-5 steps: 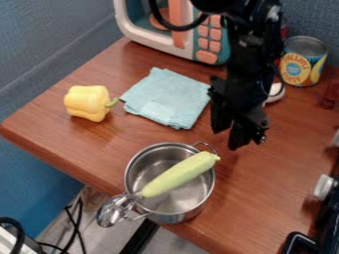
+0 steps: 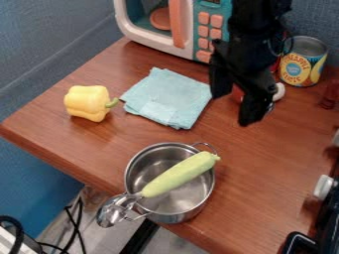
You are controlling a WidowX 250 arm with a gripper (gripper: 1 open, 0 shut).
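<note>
The black gripper [image 2: 247,104] hangs over the back right of the wooden table, right of the light blue cloth [image 2: 169,97]; whether it is open or shut is hard to make out against its dark body. A steel pot [image 2: 191,201] at the front holds a pale green corn cob [image 2: 177,175] lying across it. A yellow pepper [image 2: 87,103] lies at the left.
A toy microwave [image 2: 149,24] stands at the back. A can [image 2: 302,63] is at the back right, and a black appliance [image 2: 318,228] at the right edge. The table [image 2: 245,189] is clear right of the pot.
The gripper has moved up and back, away from the pot, and slightly right. The pot, cob, pepper and cloth have stayed in place.
</note>
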